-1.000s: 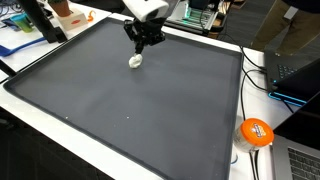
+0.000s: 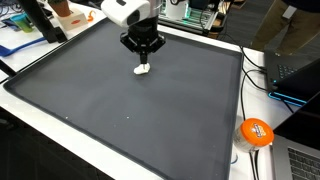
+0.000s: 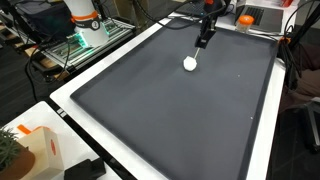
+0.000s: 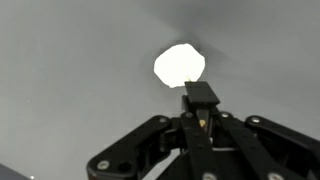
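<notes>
A small, roundish white piece point(image 3: 190, 63) is at the surface of the grey board point(image 3: 165, 105); whether it touches the board is hard to tell. In exterior view 2, a thin pale stick point(image 3: 196, 53) runs from it up to my gripper point(image 3: 201, 46). The dark fingers are shut on the stick's upper end. Exterior view 1 has the gripper point(image 2: 143, 54) just above the white piece point(image 2: 142, 69), at the board's far side. Seen from the wrist, the white piece point(image 4: 179, 65) lies just beyond the closed fingertips, with little of the stick showing.
An orange-topped white object point(image 2: 254, 133) stands off the board's right side in exterior view 1. Laptops point(image 2: 296, 160) lie past that edge, with cables nearby. Most of the dark board is bare.
Over the last second the white piece has shifted slightly right and nearer in exterior view 1. The arm above it has since swung left and changed its tilt.
</notes>
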